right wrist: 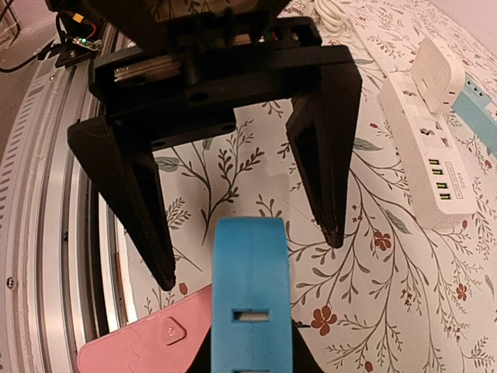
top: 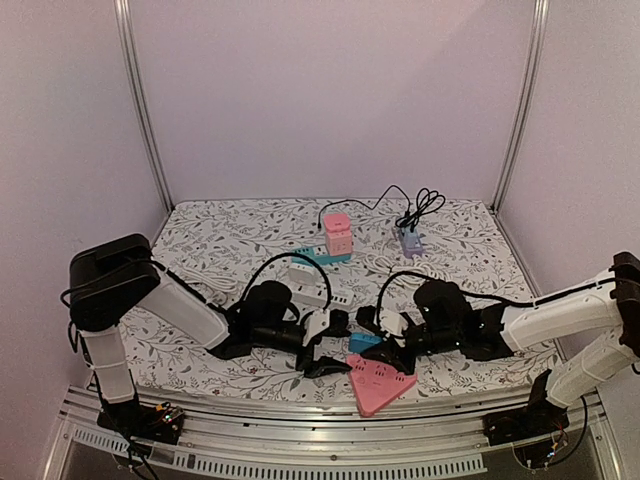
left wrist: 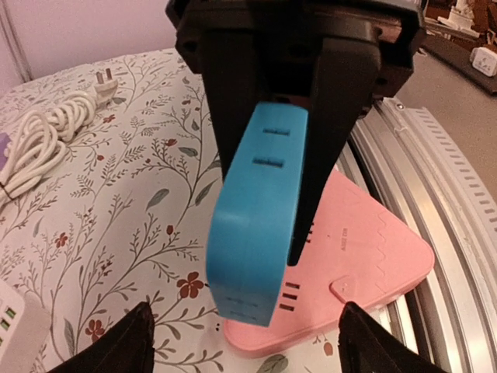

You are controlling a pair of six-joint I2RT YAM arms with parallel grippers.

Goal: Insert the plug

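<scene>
A blue block-shaped plug [top: 362, 343] with slots is held by my right gripper [top: 376, 346], which is shut on it. In the left wrist view the plug [left wrist: 256, 210] hangs between the right gripper's dark fingers. My left gripper [top: 338, 346] faces it, open, its fingers [left wrist: 116, 346] spread well apart and clear of the plug. The right wrist view shows the plug [right wrist: 251, 272] in front of the open left gripper. Below lies a pink triangular power strip [top: 375, 390] with sockets. No plug pins can be made out.
A white power strip [right wrist: 423, 155] lies behind the grippers. Farther back are a teal strip [top: 335, 258] with a pink block [top: 338, 233] on it and a lavender block [top: 409, 242] with a black cable. The metal rail [top: 290, 408] edges the front.
</scene>
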